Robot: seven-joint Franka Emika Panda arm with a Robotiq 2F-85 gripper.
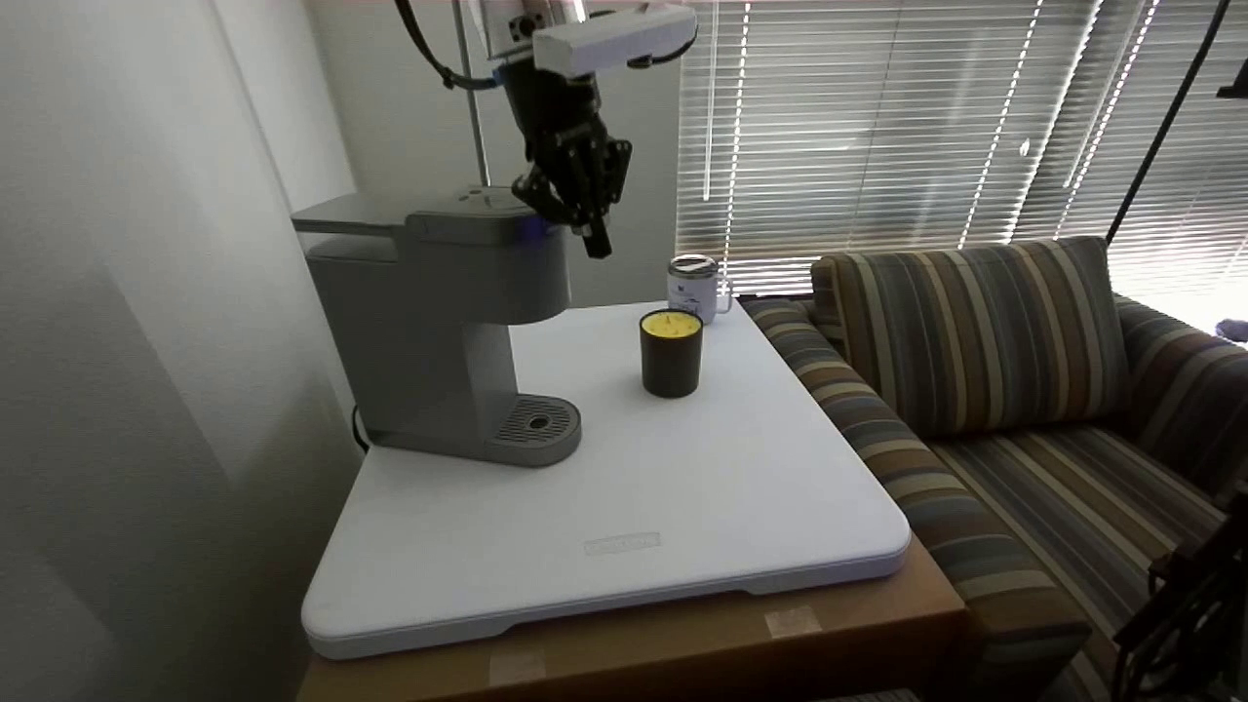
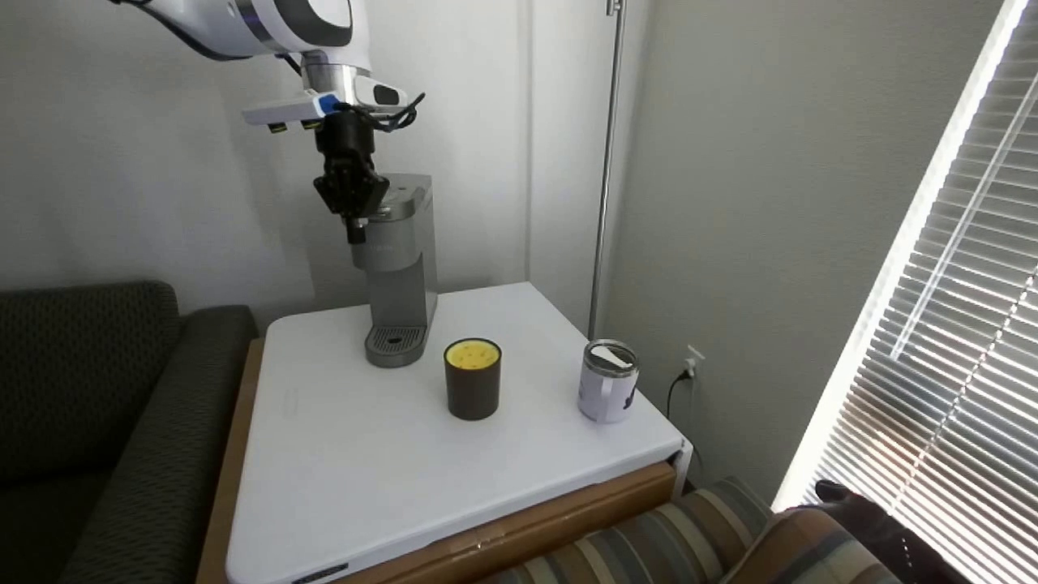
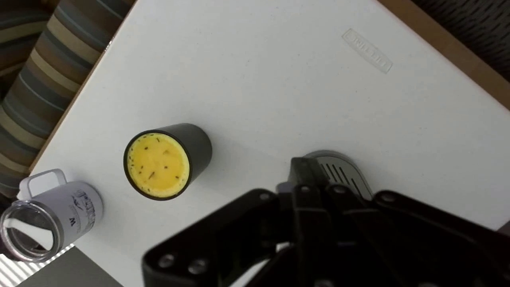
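A grey coffee maker [image 1: 450, 316] stands upright at the wall side of the white table; its top looks closed down. Just in front of its head, and slightly above the level of the head's lower rim, hangs my gripper [image 1: 597, 244], pointing down. Its fingers [image 3: 306, 167] are together, and nothing shows between them. Whether it touches the coffee maker I cannot tell. In the wrist view the gripper hides part of the drip tray [image 3: 342, 170]. A dark cup with a yellow top [image 2: 473, 381] stands on the table, apart from the gripper.
Behind the dark cup, near the table's far corner, is a white lidded mug [image 2: 605, 384] with a handle. The white table [image 1: 702, 503] is bare at the front. A striped armchair [image 1: 971, 351] borders it, and a thin metal pole [image 2: 608, 165] rises behind.
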